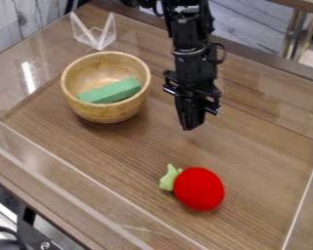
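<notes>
My gripper (192, 112) hangs over the wooden table right of a wooden bowl (107, 62), pointing down; whether its fingers are apart is hard to make out. A green block (110, 90) lies inside the bowl. A red round object (199, 189) with a green top, like a tomato or strawberry, lies at the lower middle of the table.
A clear acrylic stand (94, 29) sits at the back left, behind the bowl. The table is clear to the right and at the lower left. Dark items show at the bottom left edge.
</notes>
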